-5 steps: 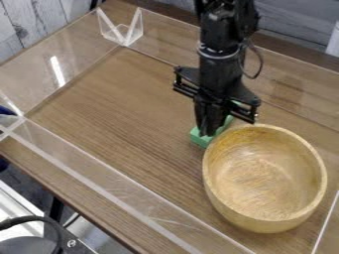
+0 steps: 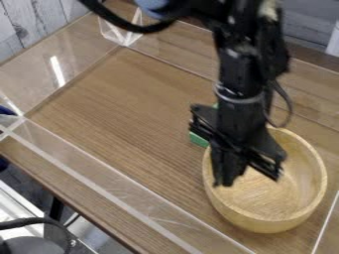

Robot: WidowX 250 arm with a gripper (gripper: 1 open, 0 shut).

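Note:
My black gripper [image 2: 223, 171] hangs low over the left part of a round tan wooden bowl [image 2: 281, 208] at the right of the view, blurred and shut, with nothing visible between its fingers. Behind the bowl and partly hidden by the gripper, a small green object [image 2: 201, 131] rests on the wooden table.
The wooden table [image 2: 106, 119] is clear to the left and middle. Clear plastic strips run along its left and front edges, and a clear corner piece stands at the back left. Black cables lie beyond the lower left edge.
My gripper has moved down and toward the front, from above the green object to over the bowl. The bowl has stayed in place.

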